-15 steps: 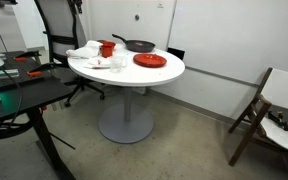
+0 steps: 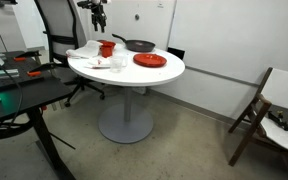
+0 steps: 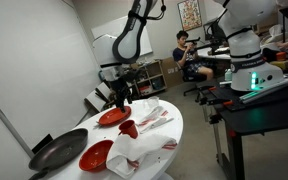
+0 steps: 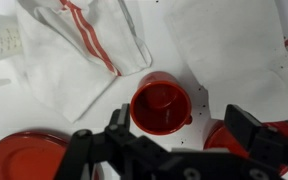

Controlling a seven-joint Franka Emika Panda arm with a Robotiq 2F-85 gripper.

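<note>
My gripper stands open in the wrist view, its dark fingers apart and nothing held between them. A red cup (image 4: 161, 105) shows below, seen from above and lying roughly in line with the gap. From the side, the gripper (image 3: 123, 100) hangs over the round white table, above the red cup (image 3: 129, 128). Exterior view 1 has the gripper (image 2: 100, 24) high over the table's far side, clear of everything on it.
A red plate (image 2: 150, 60) and a black pan (image 2: 139, 45) share the table. A red bowl (image 3: 95, 156) sits beside a striped white cloth (image 3: 144, 145). Another white cloth (image 4: 219, 45) and a clear cup (image 4: 1, 38) lie around the red cup.
In exterior view 1 my gripper has come down and to the right, farther over the table. The things on the table look unmoved.
</note>
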